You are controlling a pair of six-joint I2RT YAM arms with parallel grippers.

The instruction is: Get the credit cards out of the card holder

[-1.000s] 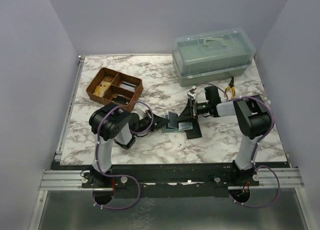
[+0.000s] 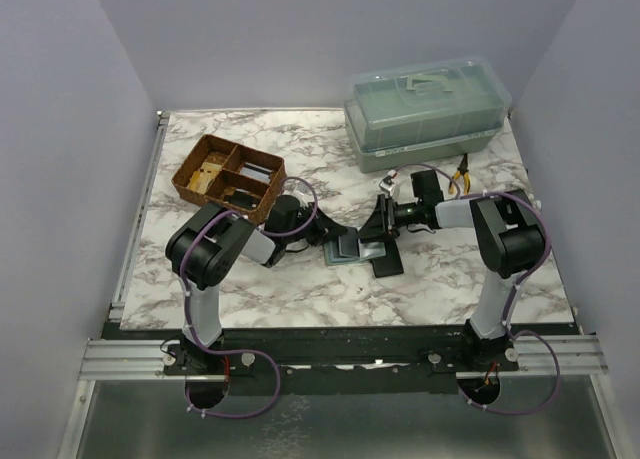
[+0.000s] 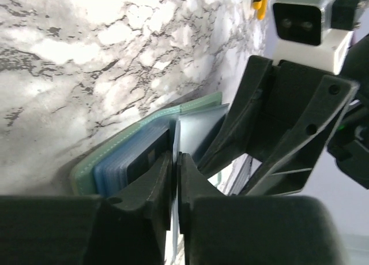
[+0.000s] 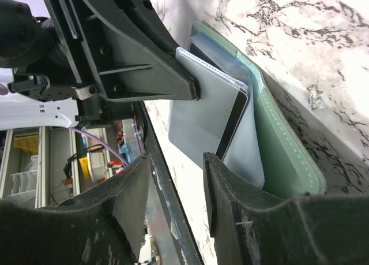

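At the centre of the table the pale green card holder (image 4: 288,155) holds grey-blue cards (image 3: 135,152). My left gripper has its fingertips at a card's thin upright edge; whether it grips that edge is unclear. My right gripper (image 2: 380,229) is at the holder's right side; in the right wrist view its fingers are apart below a pale card (image 4: 207,103), which the other gripper's black fingers touch from above.
A brown divided box (image 2: 205,149) lies at the back left, a lidded green plastic bin (image 2: 430,99) at the back right, pliers (image 2: 462,171) beside it. A black flat object (image 2: 388,264) lies just right of the holder.
The left arm has swung up and toward the back, its gripper now higher in the top view at the holder. The right gripper has shifted slightly.
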